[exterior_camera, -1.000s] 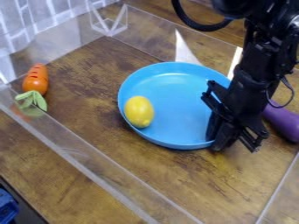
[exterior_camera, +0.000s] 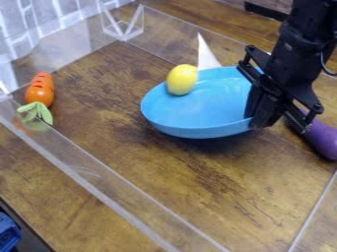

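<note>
My black gripper is at the right end of a blue bowl, which looks tipped, its near side high. The fingertips are at the bowl's rim, shut; whether the rim is between them is hard to tell. A yellow oval object sits at the bowl's far left side. A purple object lies right of the gripper, partly out of view.
An orange carrot with green leaves lies at the left. Clear plastic walls border the wooden board. The front of the board is clear. A dark blue object is at the lower left edge.
The gripper has risen, and the bowl's right side with it. The yellow object has moved from the bowl's near left to its far left.
</note>
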